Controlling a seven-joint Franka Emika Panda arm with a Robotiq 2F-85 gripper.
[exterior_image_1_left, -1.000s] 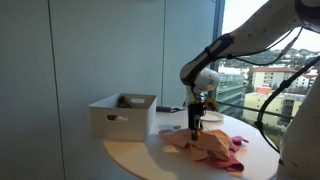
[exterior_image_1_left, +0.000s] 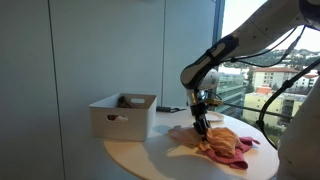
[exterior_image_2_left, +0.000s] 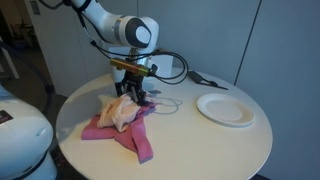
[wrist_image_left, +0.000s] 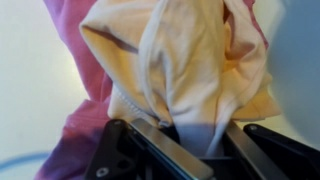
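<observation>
A light orange cloth (exterior_image_2_left: 119, 110) lies bunched on top of a pink cloth (exterior_image_2_left: 135, 137) on the round white table. Down at the orange cloth is my gripper, its fingertips pointing into the folds. In the wrist view, gathered orange fabric rises between the two metal fingers, which stand some way apart. Whether they grip the fabric firmly does not show. The pink cloth sticks out at the left in that view and towards the front edge in exterior view 2. The fingertips are partly hidden by folds in both exterior views.
A white box (exterior_image_1_left: 123, 118) with something dark inside stands on the table's left in exterior view 1. In exterior view 2 a white plate (exterior_image_2_left: 226, 110) lies at the right, with a dark utensil (exterior_image_2_left: 203, 79) behind it. The front right of the table is bare.
The orange cloth has drawn together around the fingertips, and more of the pink cloth shows beneath it. My gripper has shifted slightly to the right in exterior view 1, staying low.
</observation>
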